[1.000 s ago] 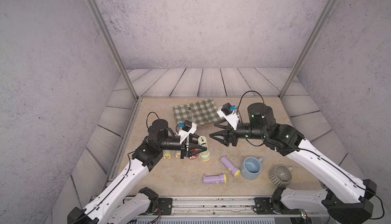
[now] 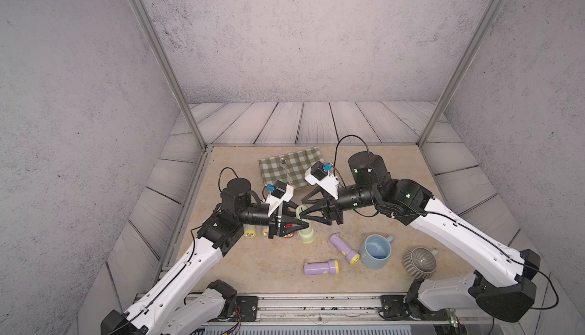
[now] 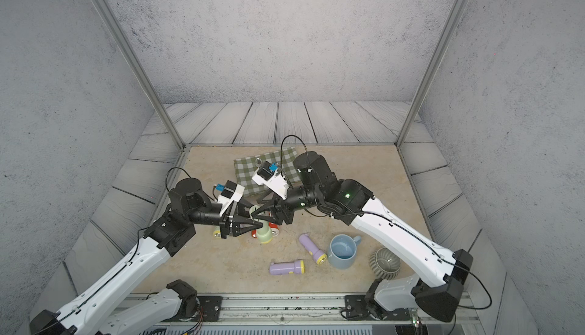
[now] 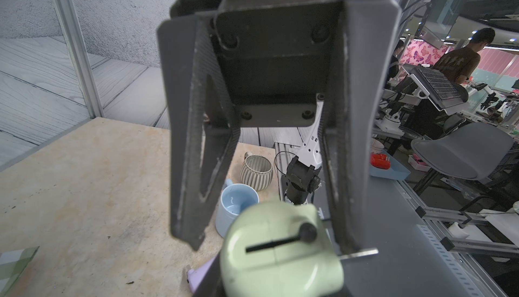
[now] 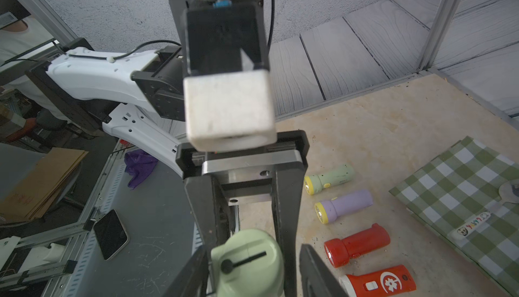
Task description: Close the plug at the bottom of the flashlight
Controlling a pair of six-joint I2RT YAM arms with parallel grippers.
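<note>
A pale green flashlight [image 2: 306, 232] hangs upright over the table's middle, its bottom end [image 4: 278, 264] facing up, with a dark slot and small dark knob on it. My left gripper [image 2: 296, 218] is shut on its body. My right gripper [image 2: 307, 207] reaches from the right to that upper end [image 5: 248, 264], its fingers part open around it in the top left view. Whether they touch it is hard to tell, as the two grippers hide much of it.
Two purple flashlights [image 2: 321, 267], a blue mug [image 2: 375, 251] and a ribbed cup [image 2: 419, 263] lie or stand front right. Red and other flashlights [image 5: 358, 244] lie left of middle. A checked cloth [image 2: 292, 167] with a spoon lies at the back. The back corners are clear.
My right gripper has moved left to the top end of the green flashlight. My left gripper and the flashlight have barely moved.
</note>
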